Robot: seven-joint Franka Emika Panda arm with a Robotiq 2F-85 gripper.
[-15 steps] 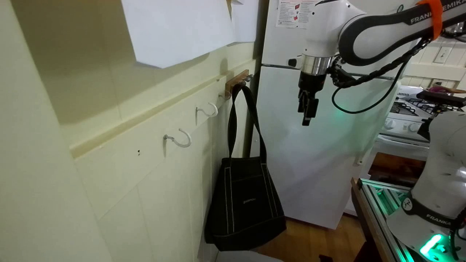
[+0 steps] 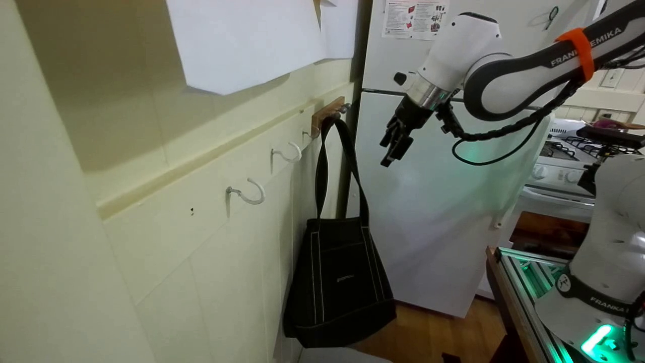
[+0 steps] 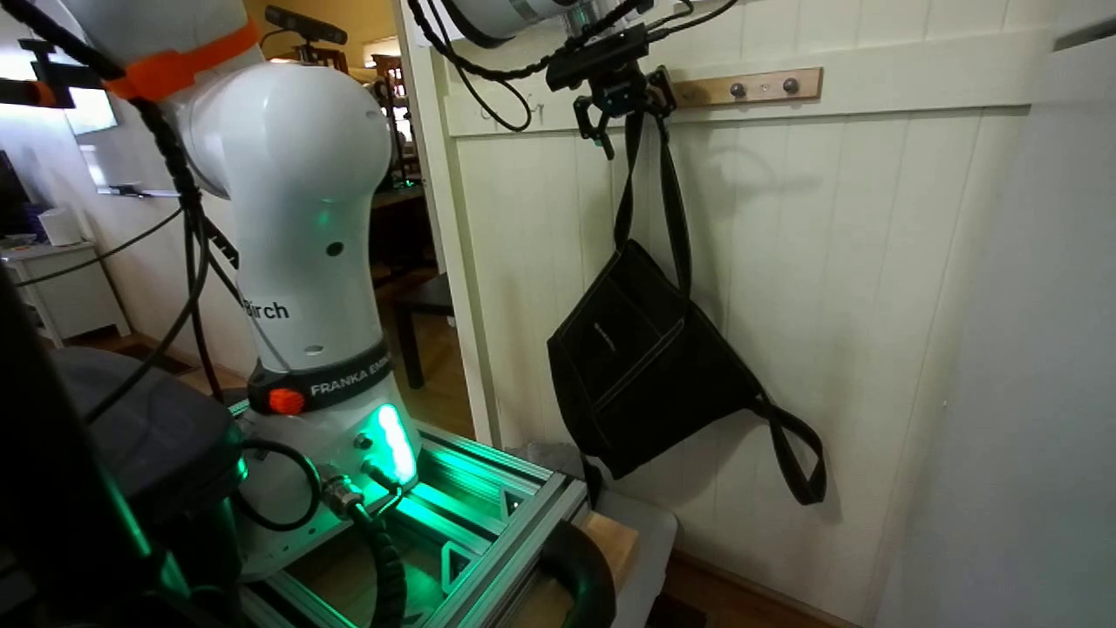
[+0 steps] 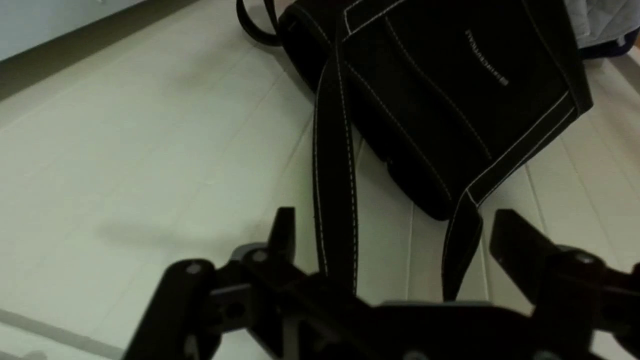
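A black tote bag point(image 2: 341, 272) with pale stitching hangs by one handle loop point(image 2: 350, 151) from a small wooden peg rack point(image 2: 329, 113) on the wall. Its other handle point(image 3: 800, 455) dangles free at the side in exterior view 2. My gripper point(image 2: 387, 154) is open, in the air to the right of the upper straps and apart from them in exterior view 1. From the wrist, the two strap lengths point(image 4: 336, 180) run down between my spread fingers, further off than the fingertips. The gripper point(image 3: 640, 131) hides the straps' top in exterior view 2.
Two white hooks point(image 2: 248, 192) stick out of the wall left of the rack. A white fridge point(image 2: 423, 224) stands close behind the gripper in exterior view 1. White sheets point(image 2: 254, 42) hang above the hooks. Bare wall point(image 3: 889, 262) lies right of the bag.
My gripper has moved left toward the bag's straps in exterior view 1 and tilted from pointing straight down to pointing down and left. The bag looks unmoved.
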